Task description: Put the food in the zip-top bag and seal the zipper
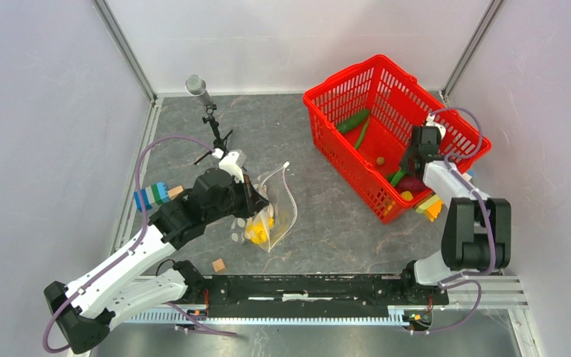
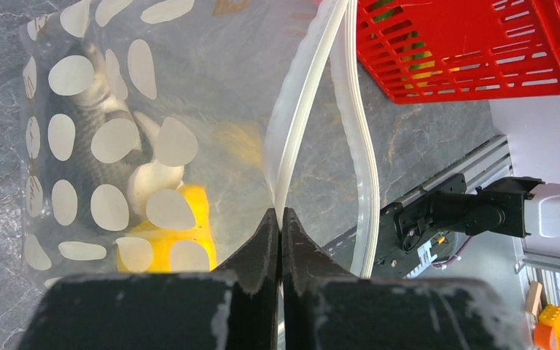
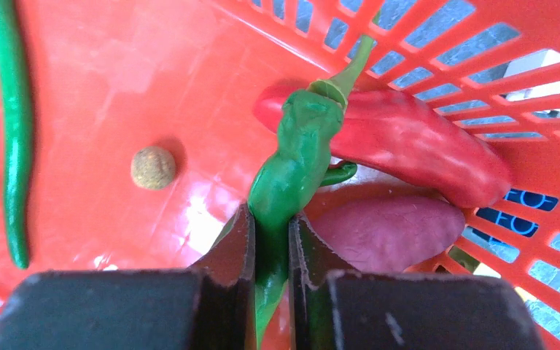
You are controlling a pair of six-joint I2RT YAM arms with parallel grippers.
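Note:
A clear zip top bag (image 2: 226, 146) with white spots holds a grey fish (image 2: 106, 138) and a yellow item (image 2: 193, 219); its mouth gapes. My left gripper is shut on one edge of the bag's mouth. Inside the red basket (image 1: 346, 178), a green pepper (image 3: 292, 157) runs between the fingers of my right gripper, which appear to touch it from both sides. Its stem points up toward the basket wall, and its lower end passes down between the fingers.
Beside the pepper lie a red pepper (image 3: 415, 142) and a purple sweet potato (image 3: 386, 226). A thin green chili (image 3: 16, 131) and a small brown ball (image 3: 153, 168) rest on the basket floor. Grey table (image 1: 327, 230) between bag and basket is clear.

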